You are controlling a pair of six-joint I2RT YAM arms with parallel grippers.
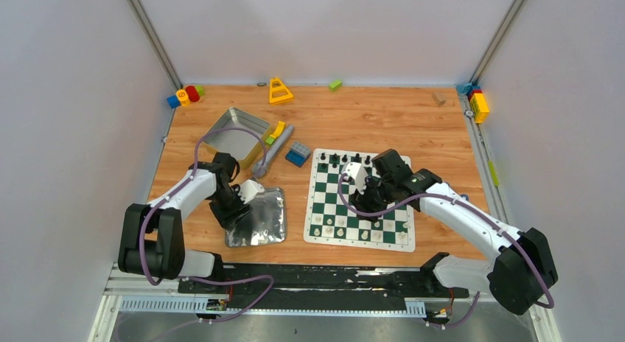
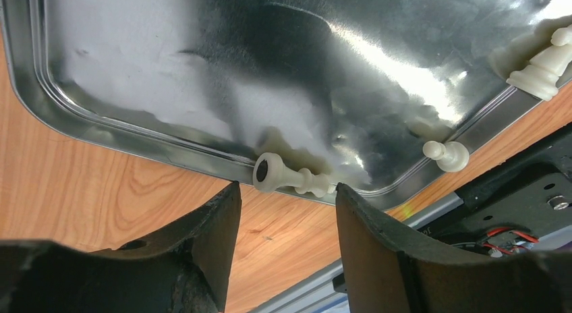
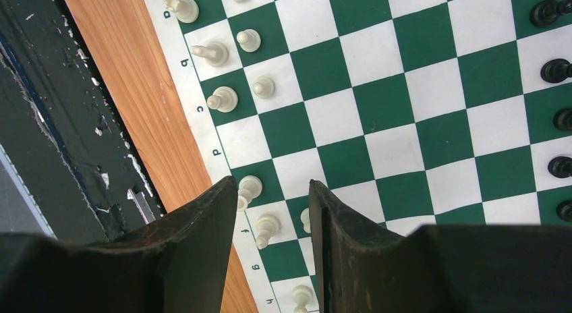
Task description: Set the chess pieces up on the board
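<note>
My left gripper is open above the left edge of the shiny metal tray (image 2: 155,139). A white chess piece (image 2: 310,183) lies on its side along the tray rim, between the fingertips in the left wrist view; contact cannot be told. Another white piece (image 2: 545,67) and a white pawn (image 2: 450,156) are by the tray's other edge. Over the chessboard (image 1: 322,202), my right gripper stands open and empty. White pieces, such as a rook (image 3: 183,8), stand along rank one, with gaps at d and g. Black pieces (image 3: 556,71) stand across the board.
An empty grey bin (image 1: 239,139), a grey cylinder (image 1: 274,149) and toy bricks (image 1: 298,154) sit behind the tray. A yellow triangle (image 1: 280,91) lies farther back. Bare wood separates tray and board, and the back right is mostly clear.
</note>
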